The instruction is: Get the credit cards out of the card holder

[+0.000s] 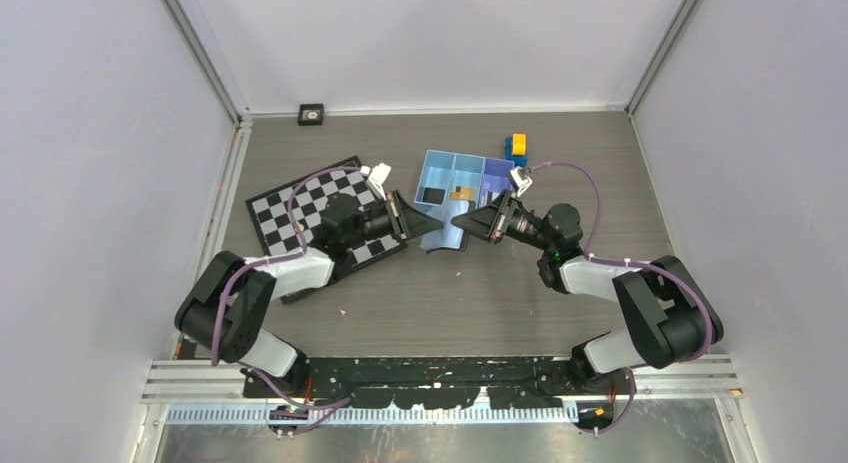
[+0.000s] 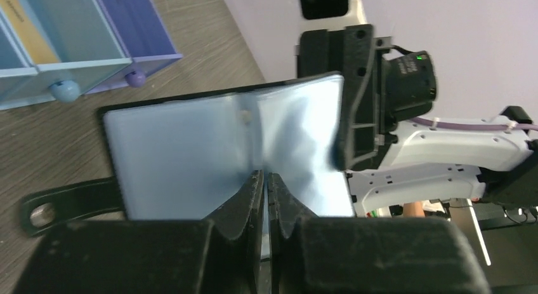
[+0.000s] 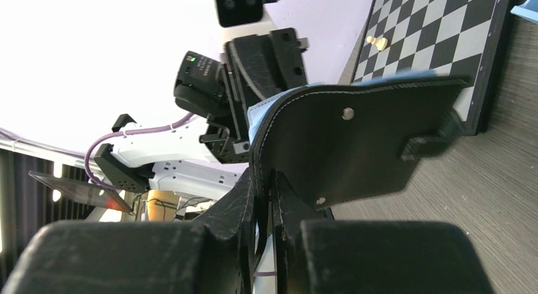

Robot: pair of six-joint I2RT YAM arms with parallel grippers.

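The card holder (image 1: 447, 235), black leather outside (image 3: 342, 135) with a pale blue inner face (image 2: 177, 154), is held up between both grippers, in front of the compartment box. My left gripper is shut on the holder's lower part as seen in the left wrist view, its fingertips on the blue face. My right gripper is shut on the holder's curved edge. No card can be clearly told apart in the holder.
The compartment box (image 1: 436, 168) lies behind the holder. A chessboard (image 1: 290, 213) is under my left arm, a blue-and-yellow toy (image 1: 518, 145) stands back right, and a small black object (image 1: 310, 114) back left. Free table lies in front.
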